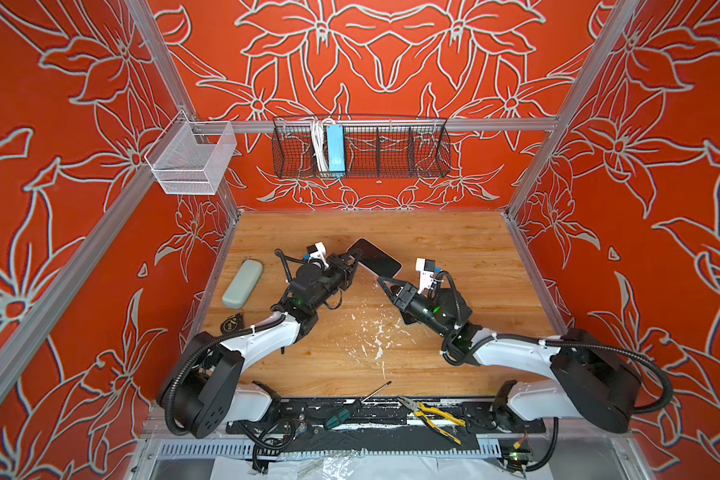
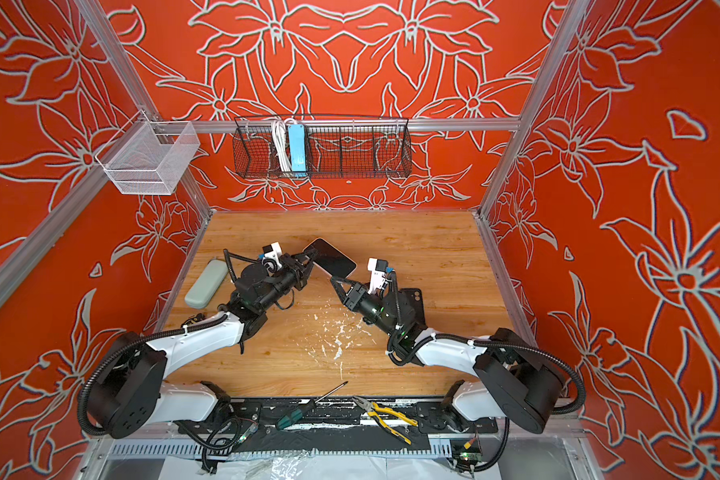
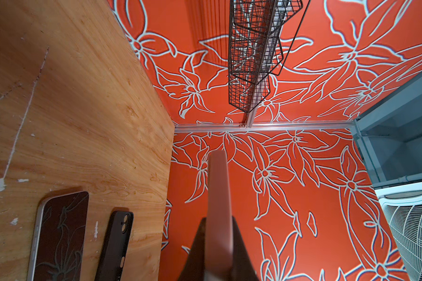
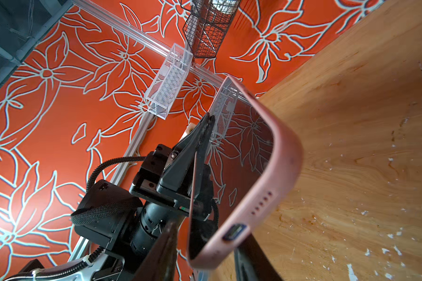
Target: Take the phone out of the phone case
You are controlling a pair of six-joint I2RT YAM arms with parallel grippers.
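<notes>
A phone in a pink case (image 1: 376,257) is held raised at the centre, its dark screen showing in the top views. My left gripper (image 1: 353,256) is shut on the phone's upper left end; the left wrist view shows the pink edge (image 3: 219,201) between its fingers. My right gripper (image 1: 384,281) is at the lower right end of the phone. In the right wrist view the case's bottom edge (image 4: 262,196) is right over its blurred fingers, which stand apart; whether they touch the case is unclear.
A black case (image 3: 113,243) and another phone-shaped item (image 3: 61,234) lie on the wooden table (image 1: 296,232). A grey-green case (image 1: 242,283) lies at left. Screwdriver (image 1: 340,416) and pliers (image 1: 444,414) lie at the front edge. The back of the table is clear.
</notes>
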